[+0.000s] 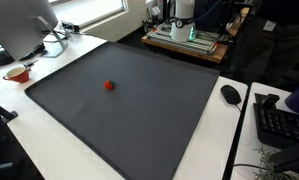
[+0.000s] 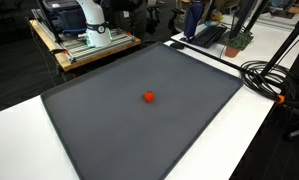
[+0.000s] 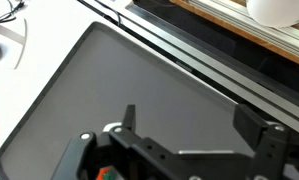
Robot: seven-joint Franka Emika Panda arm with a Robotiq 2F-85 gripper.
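A small round red object (image 1: 109,85) lies on the large dark grey board (image 1: 139,115), left of its middle in exterior view 1. In exterior view 2 the red object (image 2: 149,97) sits near the board's centre. My gripper appears only in the wrist view, its two black fingers wide apart with nothing between them. Below the gripper's left side, part of a red and green object (image 3: 107,173) shows, mostly hidden by the gripper body. The grey board fills the space under the fingers.
A red and white cup (image 1: 18,75) stands off the board's left edge. On the right are a black mouse (image 1: 230,95) and a keyboard (image 1: 281,122). Coiled black cable (image 2: 271,78) lies beyond the board's right side. Most of the board is bare.
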